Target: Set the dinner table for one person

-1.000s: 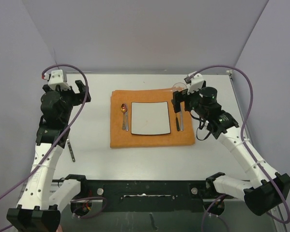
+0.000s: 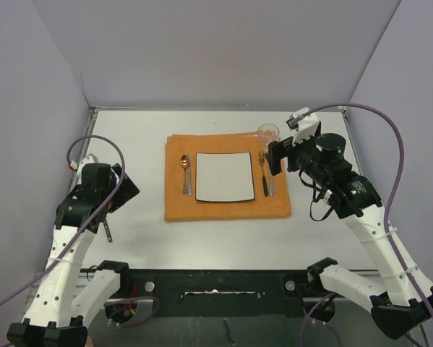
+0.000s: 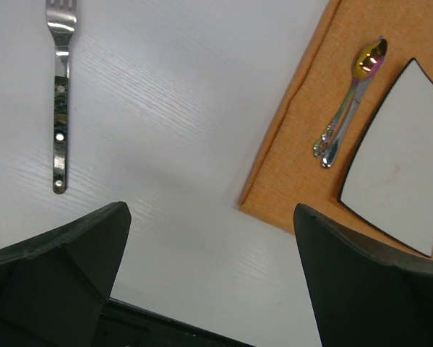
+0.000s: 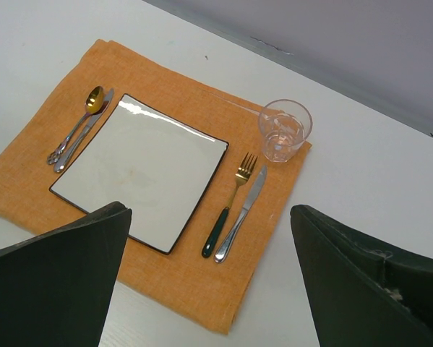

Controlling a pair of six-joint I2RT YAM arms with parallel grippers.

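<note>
An orange placemat (image 2: pixel 227 212) lies mid-table, bearing a white square plate (image 2: pixel 225 178). Left of the plate are a gold spoon (image 4: pixel 95 100) and a knife (image 4: pixel 86 131), lying close together. To its right are a gold fork with a dark handle (image 4: pixel 216 233) and another knife (image 4: pixel 241 214). A clear glass (image 4: pixel 281 141) stands upright at the mat's far right corner. A dark-handled fork (image 3: pixel 61 119) lies on bare table at the left. Near that fork, my left gripper (image 2: pixel 122 186) is open and empty. My right gripper (image 2: pixel 280 159) hangs open, empty, over the mat's right side.
The white table (image 2: pixel 202 246) is clear in front of the mat and between the mat and the left fork. Walls (image 2: pixel 202 58) close off the back and both sides. A dark strip (image 2: pixel 216 285) runs along the front edge.
The left arm has drawn back toward the table's front, its gripper now lower in the view. My right gripper has shifted slightly right. The tableware has stayed put.
</note>
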